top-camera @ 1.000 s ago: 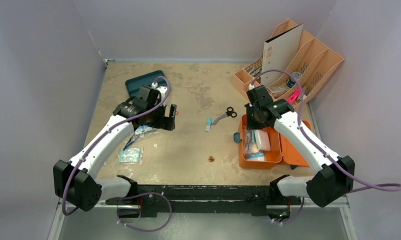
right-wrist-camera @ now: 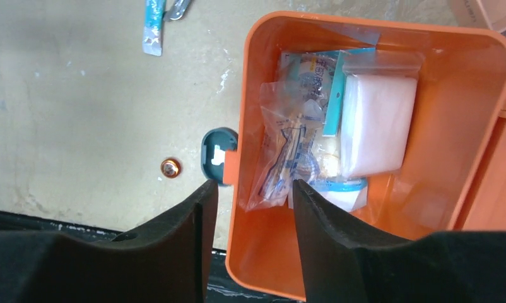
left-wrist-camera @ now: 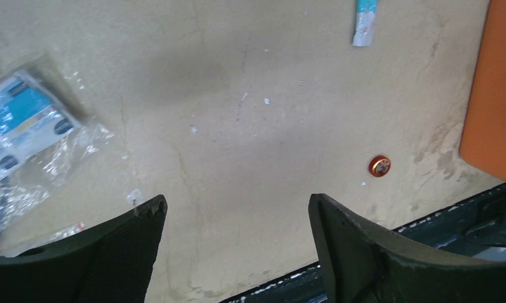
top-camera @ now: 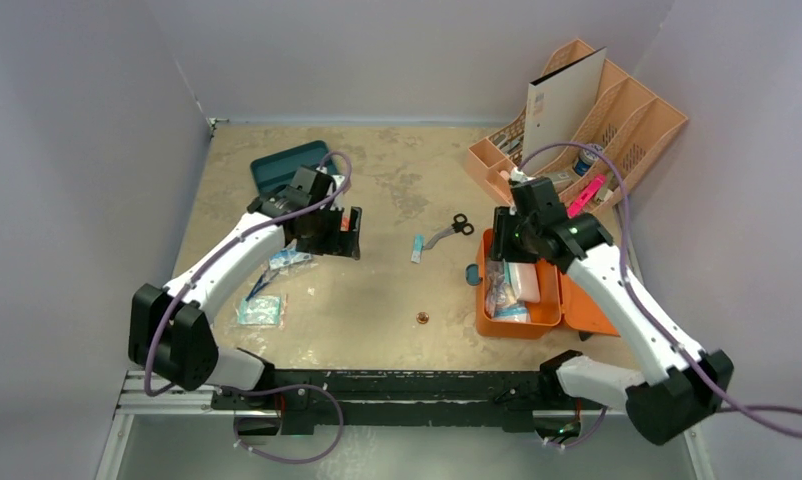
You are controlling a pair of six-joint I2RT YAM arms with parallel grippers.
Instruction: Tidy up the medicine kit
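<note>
The orange medicine box (right-wrist-camera: pixel 452 126) stands open at the right of the table. Inside it lie a clear bag of swabs (right-wrist-camera: pixel 281 158), a white pad in a zip bag (right-wrist-camera: pixel 378 123) and other packets. Over the box hovers my right gripper, its fingers apart and nothing between them. My left gripper is open and empty above the table's left half. Below and beside it are a blue-and-white bagged packet (left-wrist-camera: pixel 29 123), blue tweezers (top-camera: pixel 261 284) and a green packet (top-camera: pixel 260 311). Scissors (top-camera: pixel 447 232) and a small blue-and-white sachet (top-camera: pixel 417 249) lie mid-table.
A small reddish round item (top-camera: pixel 422 318) lies left of the box, whose dark latch (right-wrist-camera: pixel 219 156) sticks out on that side. A dark green tray (top-camera: pixel 277 170) sits at the back left, partly behind my left arm. The peach organizer (top-camera: pixel 657 115) fills the back right corner.
My right gripper is now drawn back slightly above the box. The left gripper has shifted slightly to the right.
</note>
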